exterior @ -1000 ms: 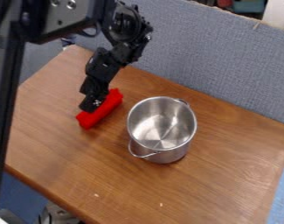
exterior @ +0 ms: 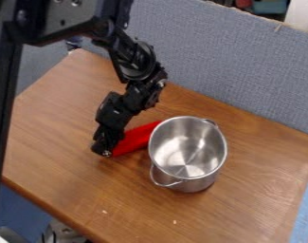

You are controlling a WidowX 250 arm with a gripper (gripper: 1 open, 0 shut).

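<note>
My black gripper (exterior: 108, 142) is low on the wooden table, at the left end of a long red object (exterior: 135, 137). Its fingertips are against or around that object; whether they are shut on it I cannot tell. A steel pot (exterior: 188, 154) with wire handles stands just to the right, and the red object's right end runs behind it or up against its side.
The wooden table (exterior: 81, 190) is clear at the lower left and on the right. A grey padded wall (exterior: 232, 66) runs along the back. A strip of blue tape (exterior: 303, 209) lies at the right edge.
My gripper has moved down to the red object. The red object is farther right, closer to the pot, and the pot is farther right and nearer the front than about a second ago.
</note>
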